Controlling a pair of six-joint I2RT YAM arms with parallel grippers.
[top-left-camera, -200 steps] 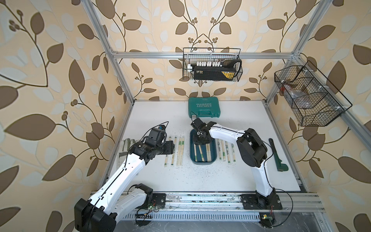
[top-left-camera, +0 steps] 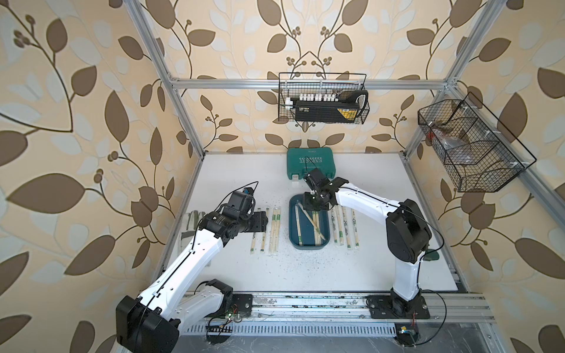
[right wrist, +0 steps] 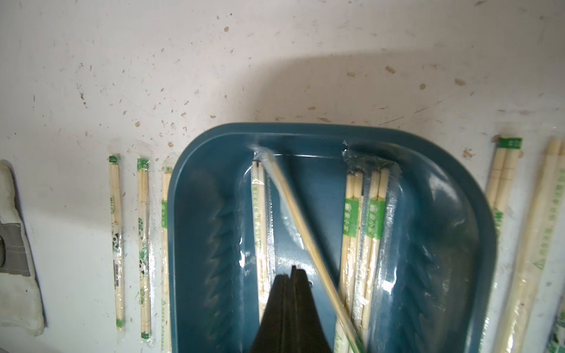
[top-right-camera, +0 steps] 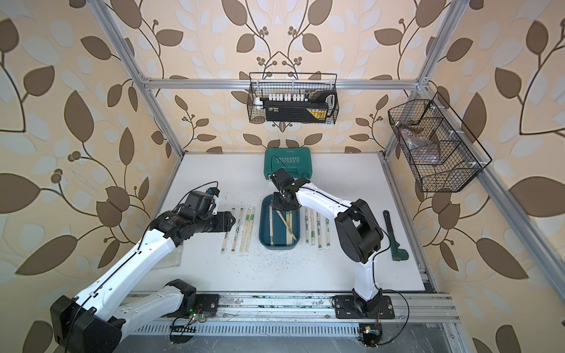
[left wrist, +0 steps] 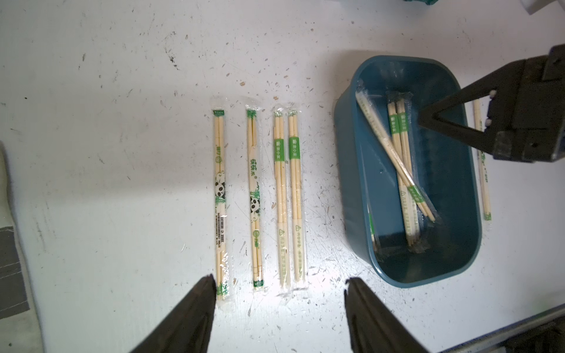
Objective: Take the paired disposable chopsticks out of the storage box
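Observation:
Inside the blue storage box (right wrist: 329, 130) a wrapped chopstick pair (right wrist: 306, 232) lies slantwise, its lower end across two green-banded pairs (right wrist: 376, 219) side by side. Another wrapped pair (right wrist: 258, 229) rests along the box's left side. My right gripper is over the box, shut, with nothing showing between its fingers. On the white table left of the box, several wrapped pairs lie in a row, among them a panda-print pair (left wrist: 220, 194) and a green-banded pair (left wrist: 296, 194). Above their near ends my left gripper stands open and empty.
More wrapped pairs (top-left-camera: 347, 228) lie right of the box. A green case (top-left-camera: 310, 163) stands behind it, and a green tool (top-right-camera: 395, 241) rests at the far right. A grey cloth (left wrist: 14, 270) lies far left. The table's front is clear.
My right gripper has shifted right and slightly back over the box. The slanted pair has swung so its near end points further right. The left arm has barely moved.

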